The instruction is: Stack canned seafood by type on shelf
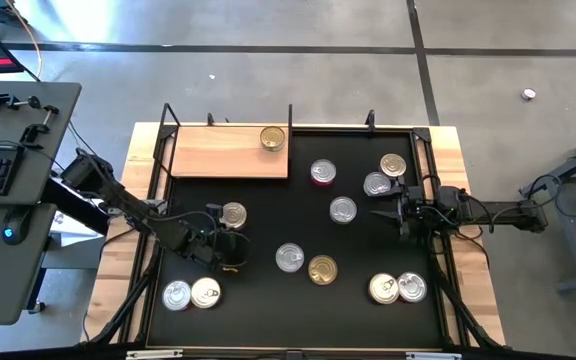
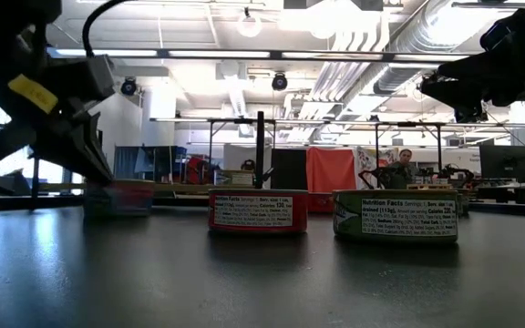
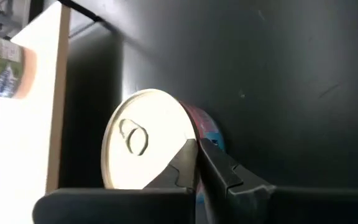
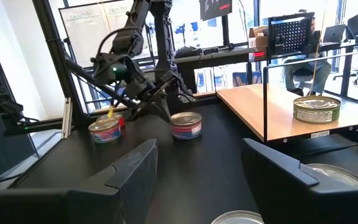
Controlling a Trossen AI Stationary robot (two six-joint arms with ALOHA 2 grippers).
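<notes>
The tuna can [image 3: 146, 140] with a pull-tab lid stands on the black table in the left wrist view, its side partly hidden by my left gripper. That gripper's fingertips meet in front of the can's rim with nothing between them. The right wrist view shows the same can [image 4: 186, 126] upright, just beside the left fingertips. On the wooden shelf [image 1: 213, 152] stands one green-labelled can [image 1: 272, 138], near its right end. My right gripper is open and empty at the table's right side.
Several other cans are spread over the table, including a silver one [image 1: 323, 171], a gold one [image 1: 322, 269] and a front-left pair [image 1: 205, 292]. Two cans [image 1: 383, 288] stand together at front right. Thin black posts [image 1: 290, 140] border the shelf. Its left part is bare.
</notes>
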